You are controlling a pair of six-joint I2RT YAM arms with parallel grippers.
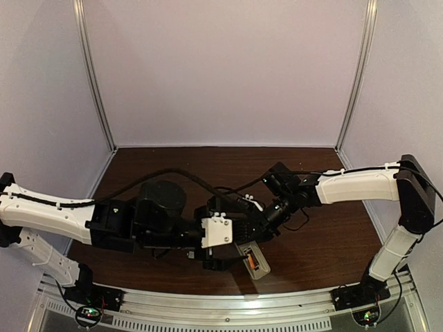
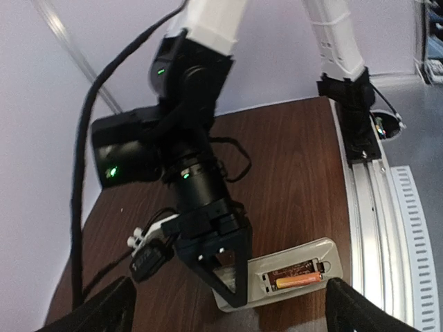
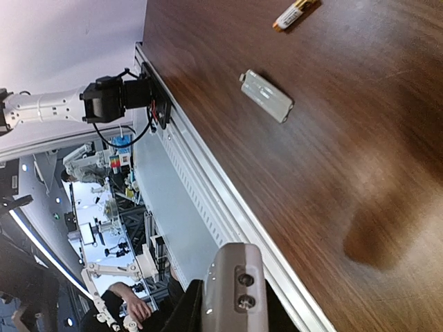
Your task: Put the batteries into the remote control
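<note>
The grey remote (image 1: 263, 271) (image 2: 249, 278) is held up off the table with its battery bay open; an orange battery (image 1: 250, 263) (image 2: 297, 280) sits in the bay. My right gripper is shut on the end of the remote, whose near end (image 3: 232, 311) fills the bottom of the right wrist view. My left gripper (image 1: 221, 259) hangs over the remote, its fingertips apart at the bottom corners of the left wrist view, open. A loose battery (image 3: 294, 12) and the grey battery cover (image 3: 266, 97) lie on the table in the right wrist view.
The metal front rail (image 1: 228, 301) runs close along the table's near edge. Both arms cover much of the middle; the back of the table (image 1: 173, 162) is clear. Side walls bound the workspace.
</note>
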